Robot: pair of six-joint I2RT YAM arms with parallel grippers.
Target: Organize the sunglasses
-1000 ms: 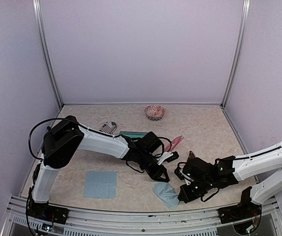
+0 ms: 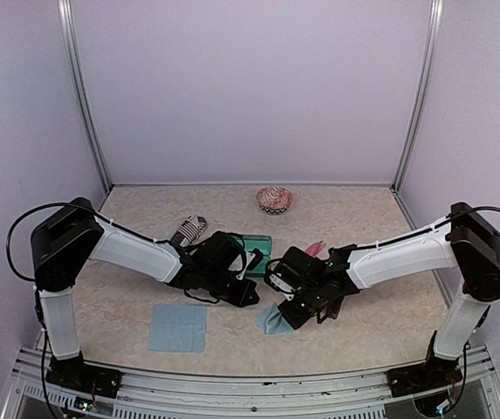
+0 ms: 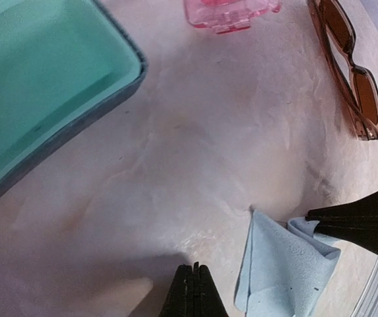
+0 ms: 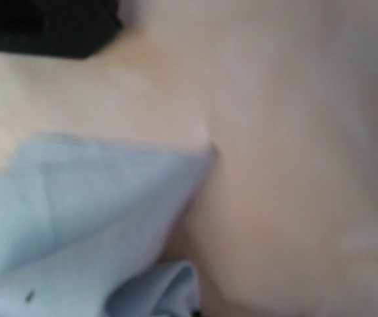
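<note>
A light blue cloth [image 2: 273,322], folded and rumpled, lies at the front middle of the table. In the left wrist view my right gripper is shut on a fold of this cloth [image 3: 287,264]. My left gripper is shut with bare table at its tips; the cloth lies to its right, outside the fingers. Brown sunglasses [image 3: 367,99] rest at the upper right of that view, and a pink clear plastic item shows at its top edge. Seen from above, the right arm largely covers the brown pair. The cloth [image 4: 103,198] fills the lower left of the right wrist view.
An open teal box [image 2: 256,251] stands behind my left gripper, partly covered by the arm. A second blue cloth [image 2: 177,328] lies flat at front left. Farther back are a striped item [image 2: 188,230] and a red patterned round item [image 2: 274,200]. The back right is clear.
Both arms have moved left and the held cloth has slid left with the right gripper. My left gripper stays shut, now apart from the cloth's edge.
</note>
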